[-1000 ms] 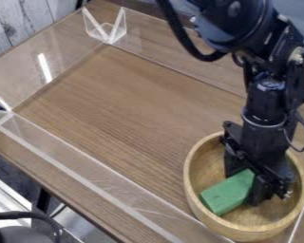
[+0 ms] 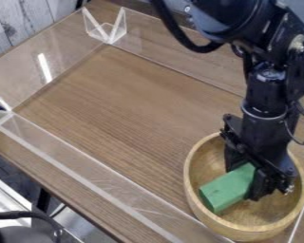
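Observation:
A wooden bowl point(image 2: 243, 222) sits at the lower right of the table. Inside it lies a green block point(image 2: 223, 192), partly hidden under the black gripper point(image 2: 247, 177), whose fingers reach down into the bowl and are shut on the block's upper right end. The fingertips themselves are largely obscured by the gripper body and the block.
The wooden table point(image 2: 123, 95) is clear in the middle and left, bordered by transparent edge panels. A clear plastic piece point(image 2: 105, 28) stands at the back left. Black cables or hardware point(image 2: 22, 228) lie beyond the near left edge.
The gripper and the green block have shifted slightly upward within the bowl, with a little more of the arm's housing tilted into view. The bowl stays in place.

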